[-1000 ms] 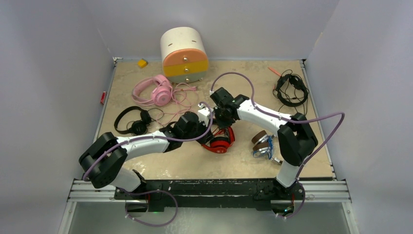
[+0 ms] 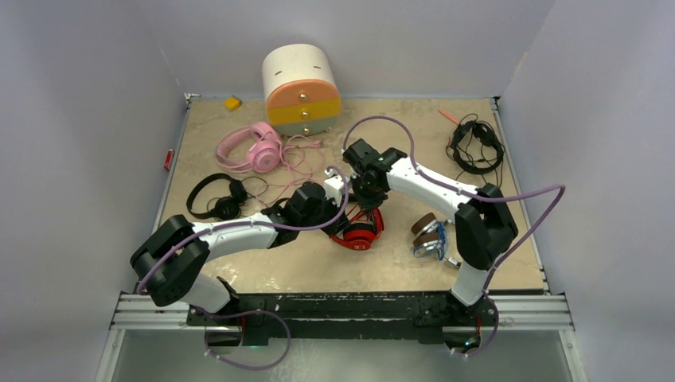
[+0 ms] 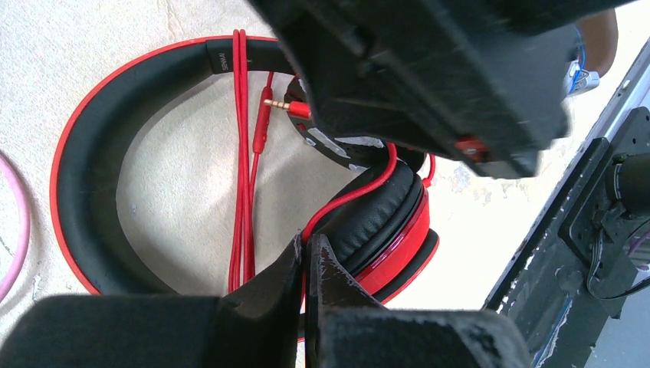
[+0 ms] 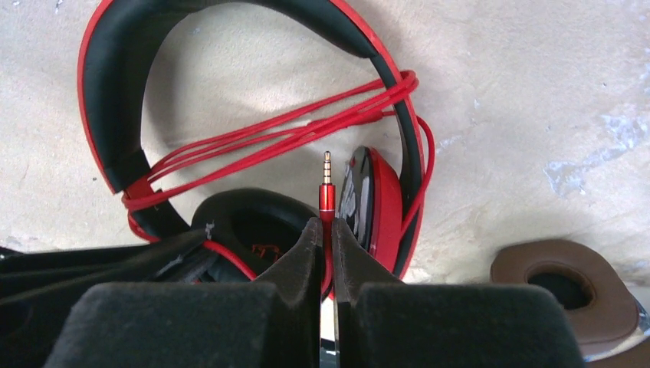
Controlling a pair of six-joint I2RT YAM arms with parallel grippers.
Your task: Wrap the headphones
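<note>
Red and black headphones [image 2: 362, 239] lie at the table's front middle, with red cable loops [image 4: 306, 130] wound across the headband [image 3: 92, 169]. My right gripper is shut on the red cable's plug end, the gold tip [image 4: 327, 165] pointing out between its fingers. My left gripper is shut at the lower ear cup [image 3: 368, 215], with the red cable running to its fingertips. Both grippers sit close together over the headphones, partly hiding them in the top view.
Pink headphones [image 2: 263, 155] and black headphones [image 2: 227, 207] lie left, brown-padded headphones [image 2: 426, 239] right, a coiled black set [image 2: 477, 163] back right. A drawer box [image 2: 302, 99] stands at the back.
My right arm has shifted slightly over the red headphones, with its hose swaying. The left arm looks unchanged.
</note>
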